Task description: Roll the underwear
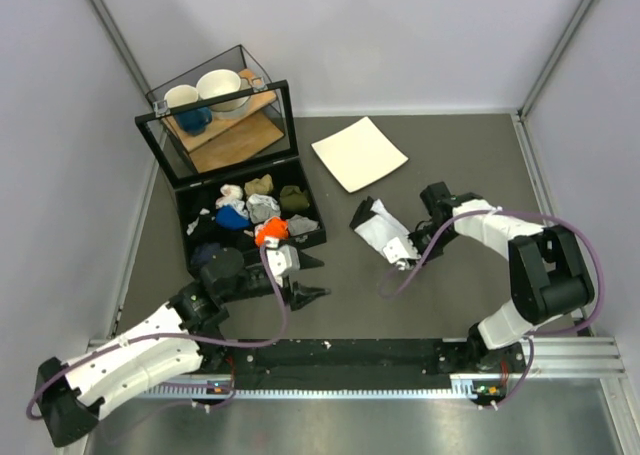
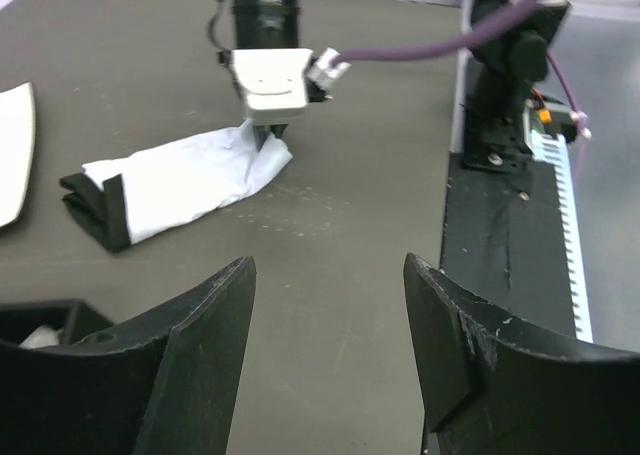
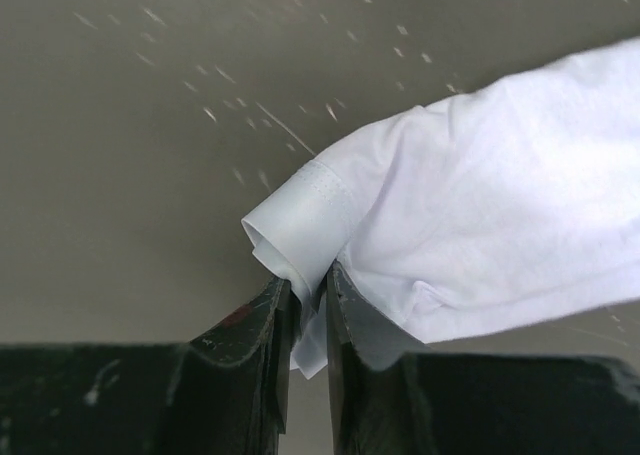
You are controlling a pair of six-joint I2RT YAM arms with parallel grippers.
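The white underwear [image 1: 377, 230] with a black waistband lies flat on the grey table, running diagonally right of the black box. My right gripper is shut on its near end, where the white cloth is bunched and folded over between the fingertips. In the left wrist view the black band [image 2: 105, 210] lies at the far end from that grip. My left gripper [image 1: 310, 280] stands open and empty over bare table, below the box and left of the underwear.
A black box [image 1: 305, 240] of folded clothes sits at the left, under a glass case with mugs and bowls. A cream board [image 1: 360, 153] lies behind the underwear. The table's front middle is clear.
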